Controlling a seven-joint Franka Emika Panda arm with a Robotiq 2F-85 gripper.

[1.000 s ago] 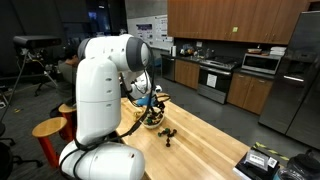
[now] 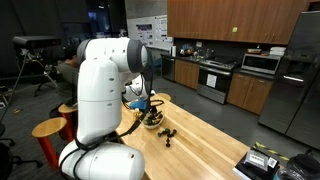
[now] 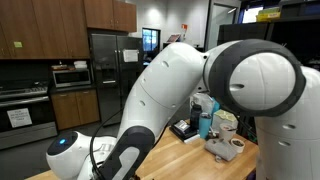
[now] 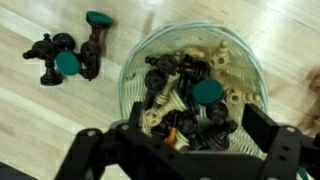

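Observation:
A round woven basket [image 4: 133, 62] fills the middle of the wrist view, with a heap of dark and light wooden chess pieces inside. One piece with a green base [image 4: 208, 91] lies on top of the heap. My gripper is open over the basket, a black finger on each side of the view, and nothing is held between them. Outside the basket, several dark chess pieces [image 4: 92, 47] lie on the wooden table. In exterior view 1 the basket [image 2: 153, 119] stands below the gripper, partly hidden by it.
More light pieces [image 4: 315, 85] show at the right edge of the wrist view. Dark boxes [image 2: 258, 163] sit at the table's near right in exterior view 1. A teal cup [image 3: 205, 127] stands on the table in exterior view 2. Much of the wooden table [image 2: 205, 150] is bare.
Over the last second my gripper has shifted slightly to the left in exterior view 1, above the basket. The loose dark pieces on the table look unmoved.

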